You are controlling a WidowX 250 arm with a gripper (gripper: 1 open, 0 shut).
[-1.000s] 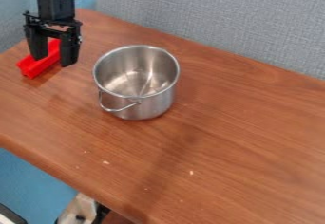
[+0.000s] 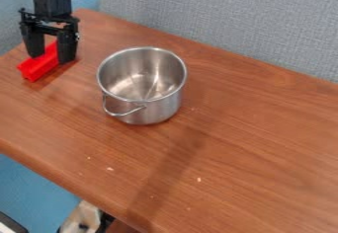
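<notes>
At the upper left of the wooden table, a red oblong object (image 2: 42, 66) lies flat. My black gripper (image 2: 49, 49) is directly over it, open, with its fingers down on either side of the red object, whose middle is partly hidden behind them. A steel pot (image 2: 142, 101) with a wire handle stands to the right of them, empty.
The table (image 2: 251, 148) is clear to the right and in front of the pot. A grey textured wall (image 2: 224, 20) runs along the back. The table's left edge drops to a blue surface at the lower left.
My gripper has moved slightly to the left over the red object. The pot and red object look unmoved.
</notes>
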